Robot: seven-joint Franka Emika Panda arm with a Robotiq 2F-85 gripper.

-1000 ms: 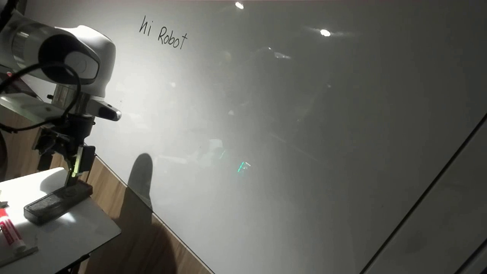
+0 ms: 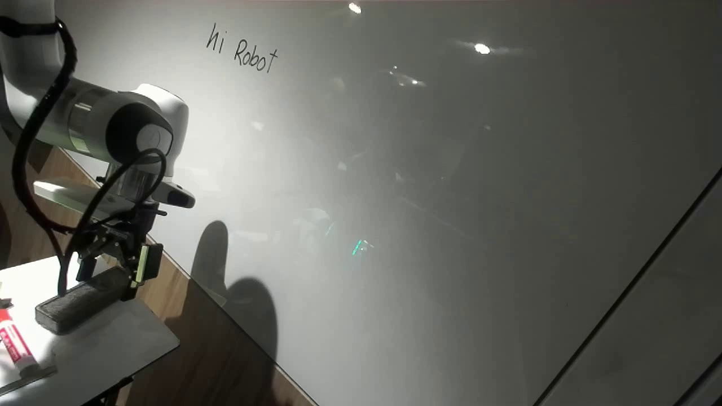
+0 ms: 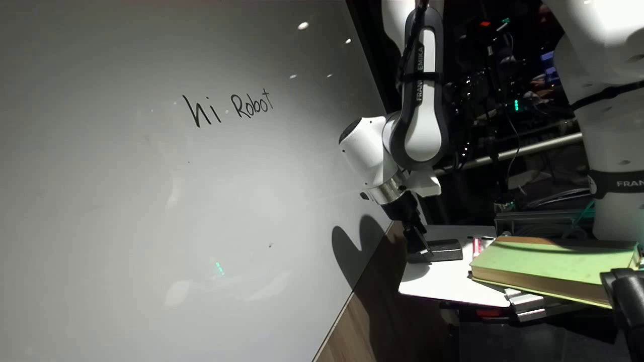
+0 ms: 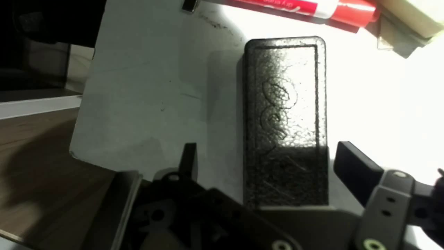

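Note:
A dark rectangular eraser (image 4: 285, 116) lies flat on the small white table (image 4: 137, 96), its long side running away from my wrist camera. My gripper stands open, with one finger on each side of the eraser's near end and gaps showing at both sides. In exterior view 1 the gripper (image 2: 108, 281) is low over the far end of the eraser (image 2: 81, 298). Exterior view 2 shows the eraser (image 3: 444, 250) partly covered by the gripper. On the whiteboard (image 2: 440, 237) the black handwriting "hi Robot" (image 2: 241, 51) is legible.
A red dry-erase marker (image 4: 308, 8) lies beyond the eraser's far end in the wrist view. A thick green book (image 3: 543, 265) sits at the table's right in exterior view 2. The table edge and wooden panel (image 2: 203, 338) lie close to the whiteboard.
The arm has come down and shifted right in exterior view 1. Its fingers, earlier above the eraser, are now lower around its end. The eraser looks unmoved.

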